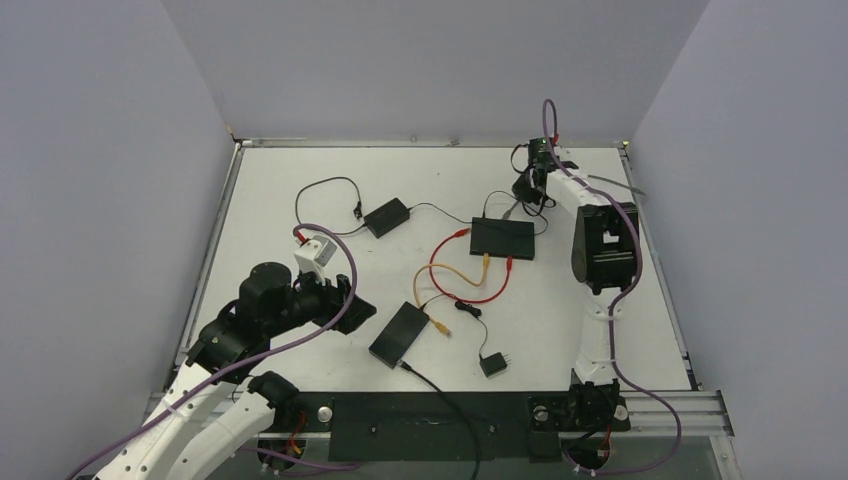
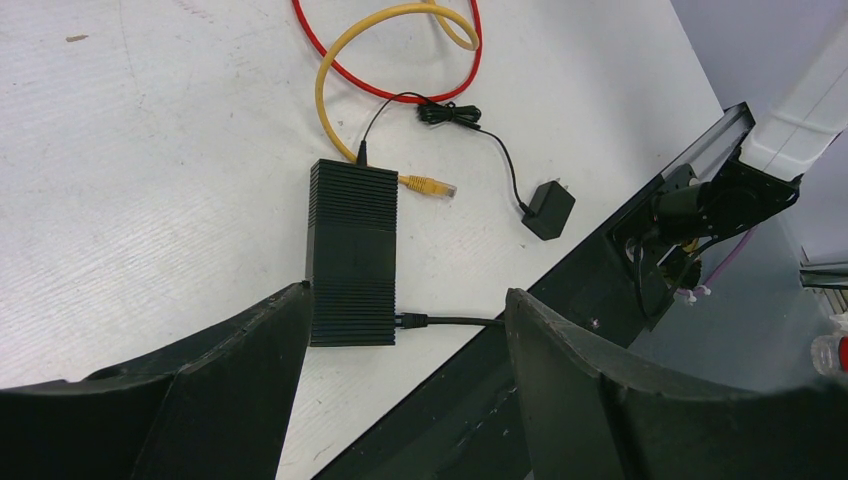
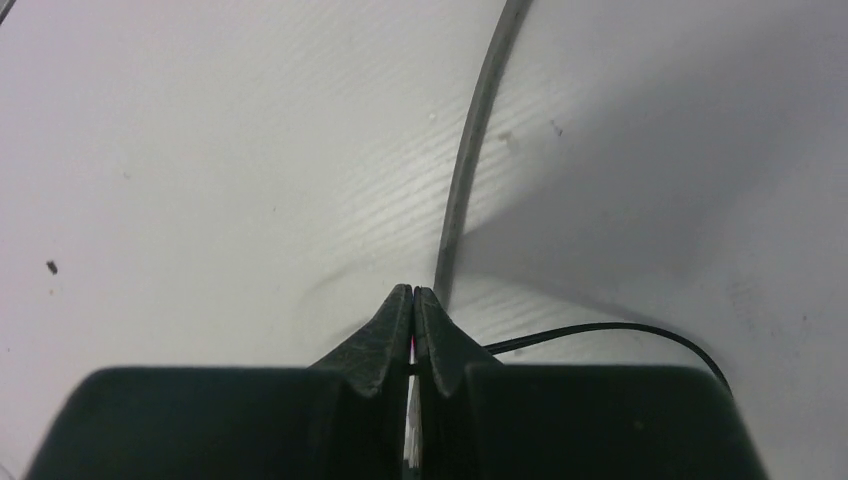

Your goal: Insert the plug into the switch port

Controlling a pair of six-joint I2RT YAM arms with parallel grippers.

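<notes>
The black switch lies right of centre on the table, with a grey plug end at its back edge; whether it sits in a port is too small to tell. My right gripper is above and slightly right of that end. In the right wrist view its fingers are pressed together with nothing between them. The grey network cable runs behind their tips, outside the grip. My left gripper stands wide open and empty over the lower left of the table.
A thin black wire curves close to the right fingertips. Red cable and yellow cable loop before the switch. Black boxes and a power adapter lie around. The table's left side is mostly bare.
</notes>
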